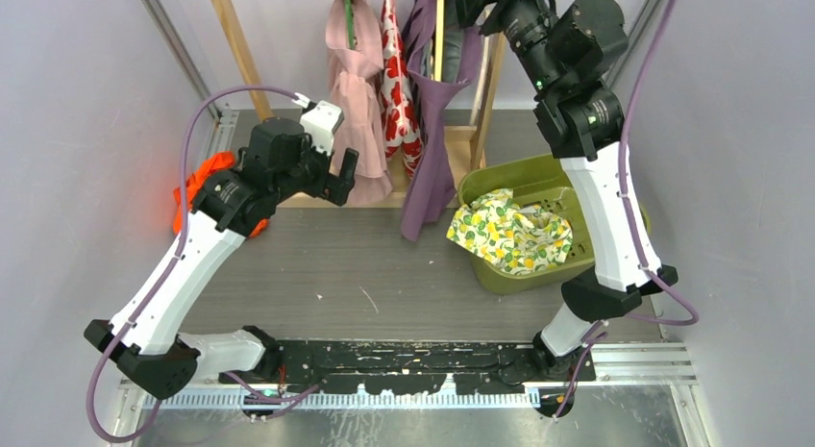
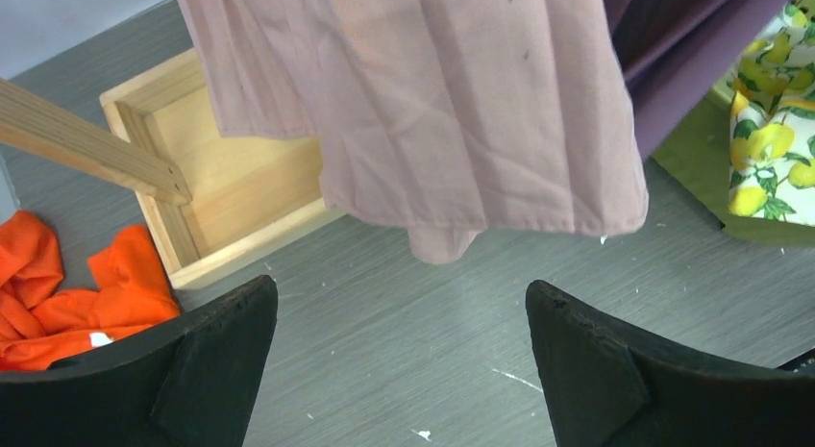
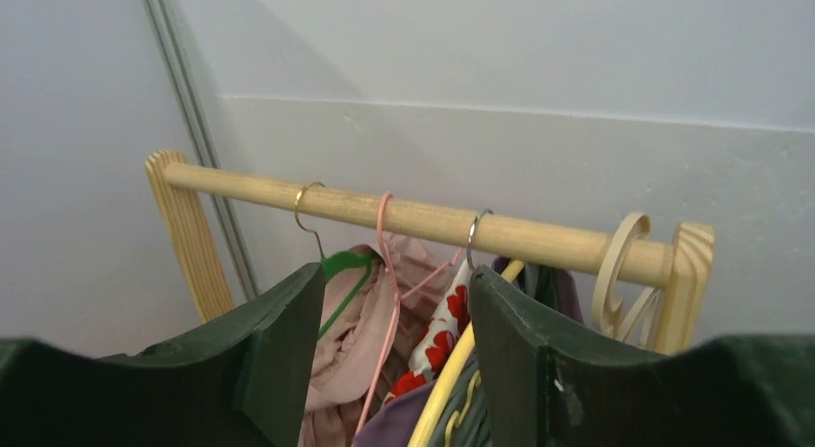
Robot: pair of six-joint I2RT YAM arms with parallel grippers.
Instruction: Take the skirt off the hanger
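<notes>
A purple garment [image 1: 442, 130] hangs at the right end of the rack on a yellow hanger [image 3: 456, 380], whose hook is over the rail [image 3: 538, 240]. Dark grey-green cloth [image 3: 466, 413] shows beside that hanger. At the top edge, right of the purple garment, my right gripper is partly cut off; in its wrist view the right gripper is open, with the hangers beyond its fingers. My left gripper is open and empty, low in front of the pink garment [image 2: 461, 101]. Which garment is a skirt, I cannot tell.
A red-and-white floral garment [image 1: 395, 91] hangs between the pink and purple ones. Lemon-print cloth [image 1: 514, 234] lies in the green bin [image 1: 509, 282] at right. Orange cloth [image 1: 207, 178] is on the floor at left. The front floor is clear.
</notes>
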